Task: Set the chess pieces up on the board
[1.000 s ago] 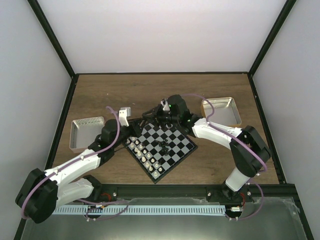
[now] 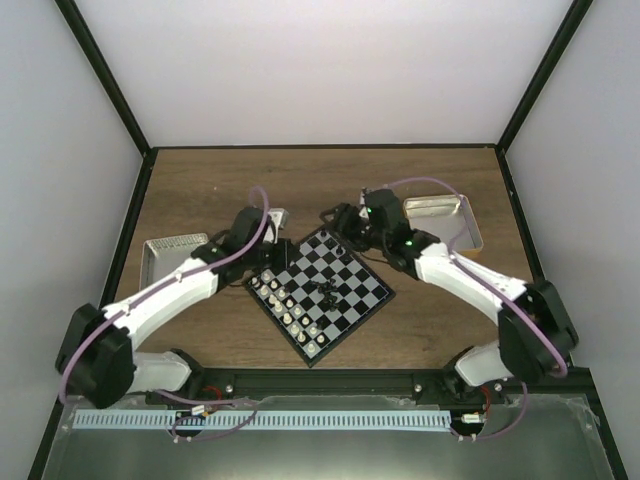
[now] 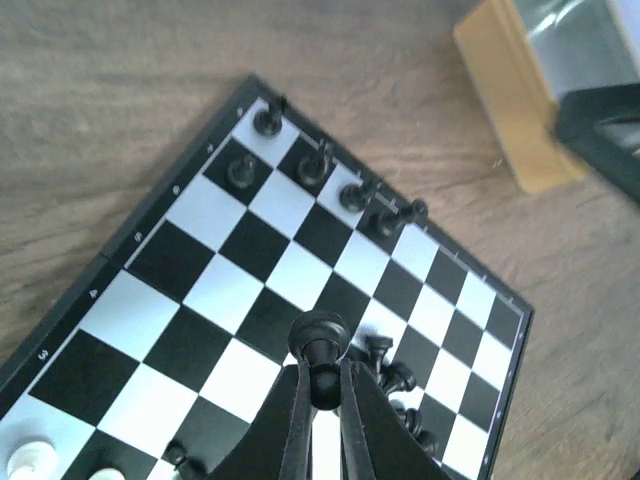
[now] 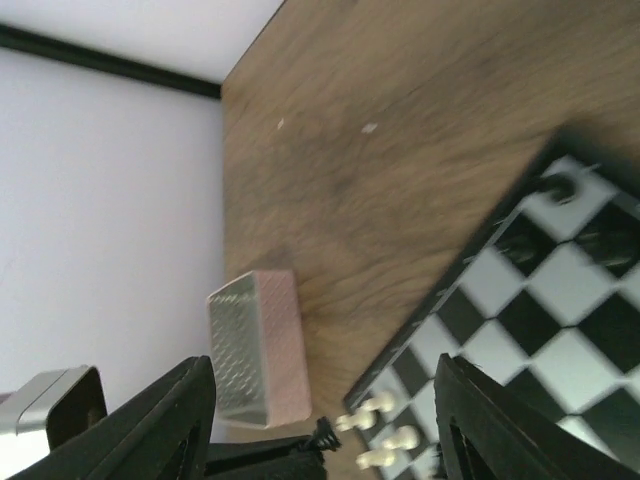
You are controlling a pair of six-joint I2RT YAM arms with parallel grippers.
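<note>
My left gripper is shut on a black chess piece held over the upper-left side of the board. The chessboard has several white pieces along its lower-left side. Several black pieces stand along a far side in the left wrist view, and others, some lying, cluster near the middle. My right gripper is open above the board's upper corner, with nothing visible between its fingers.
A tan-walled tray stands at the right and another tray at the left. The wooden table is bare behind the board.
Both arms have moved: the left toward the board's middle and slightly up in the top view, the right back to the right, so the grippers stand farther apart.
</note>
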